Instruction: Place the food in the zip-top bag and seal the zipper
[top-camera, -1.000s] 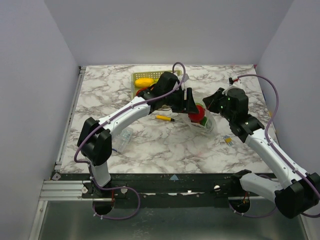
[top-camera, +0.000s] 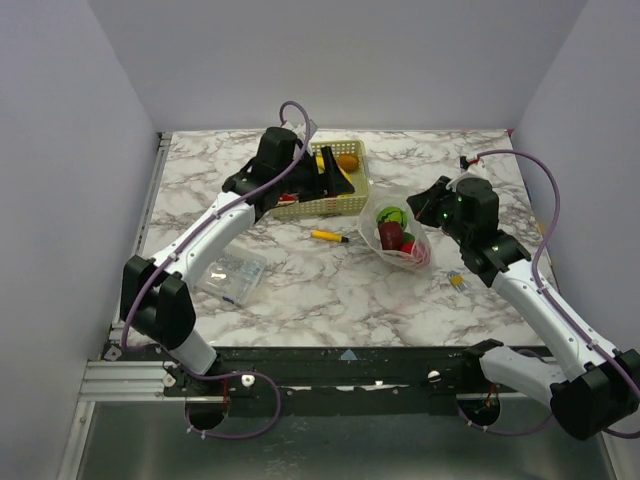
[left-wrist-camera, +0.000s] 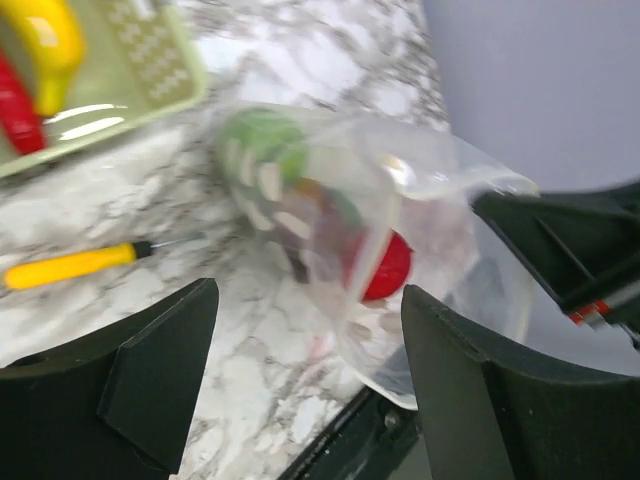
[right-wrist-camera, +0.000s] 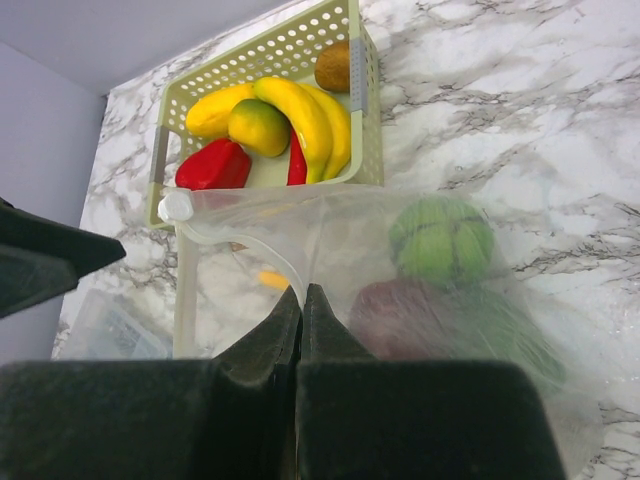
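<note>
The clear zip bag (top-camera: 367, 224) lies open at centre right, holding a green round food (right-wrist-camera: 441, 240), a dark red one (top-camera: 390, 236) and red pieces (left-wrist-camera: 385, 265). My right gripper is shut on the bag's rim. My left gripper (top-camera: 336, 176) is open, over the basket's right side and left of the bag, with nothing between its fingers in the left wrist view. The green basket (right-wrist-camera: 367, 135) holds bananas (right-wrist-camera: 305, 120), a mango (right-wrist-camera: 258, 125), a red pepper (right-wrist-camera: 210, 165) and a brown round item (right-wrist-camera: 335, 65).
A yellow-handled tool (top-camera: 327, 236) lies below the basket. A clear flat item (top-camera: 232, 272) is at the left, a small yellow item (top-camera: 456, 280) at the right. The front middle of the table is clear.
My left gripper has moved from over the bag back left toward the basket, leaving the red food in the bag. The right arm is unchanged.
</note>
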